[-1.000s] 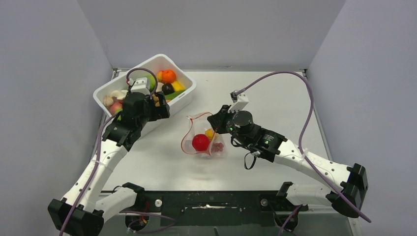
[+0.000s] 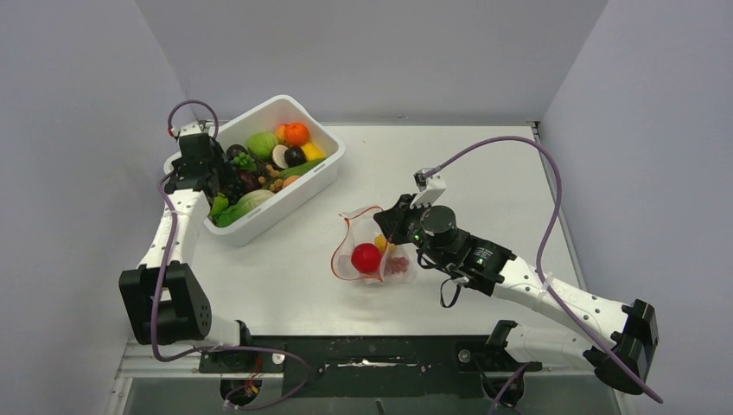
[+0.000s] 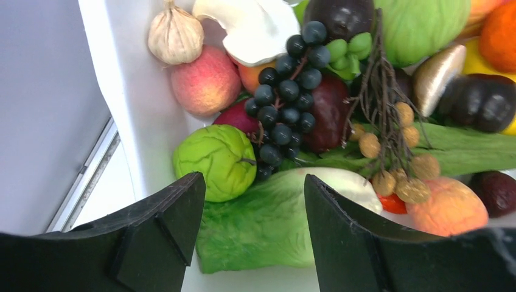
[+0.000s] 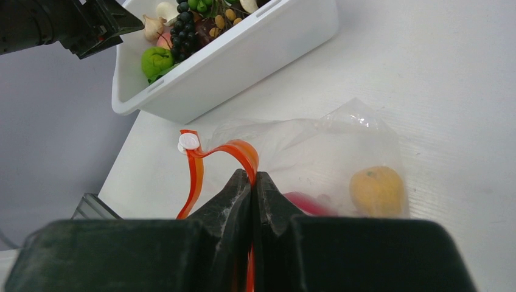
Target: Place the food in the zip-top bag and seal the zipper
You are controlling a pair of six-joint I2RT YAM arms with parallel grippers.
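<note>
The clear zip top bag (image 2: 353,226) with its orange zipper (image 4: 242,153) stands near the table's middle, its mouth gaping. Inside it show a red round food (image 2: 366,258), a yellow one (image 4: 377,191) and a pinkish piece (image 2: 398,264). My right gripper is shut on the bag's orange rim. Over the white bin's left end hangs my left gripper, fingers apart and nothing between them. Below and ahead of it lie a green pepper-like vegetable (image 3: 218,159), a leafy cabbage (image 3: 261,228) and dark grapes (image 3: 285,100).
The white bin (image 2: 275,214) at the back left holds several fruits and vegetables, including a peach (image 3: 205,82) and garlic (image 3: 176,35). Its wall stands close to the left gripper. The table's right and back portions are clear.
My left arm has swung left and is now over the bin's left end. My right gripper, with the bag, shifted slightly right.
</note>
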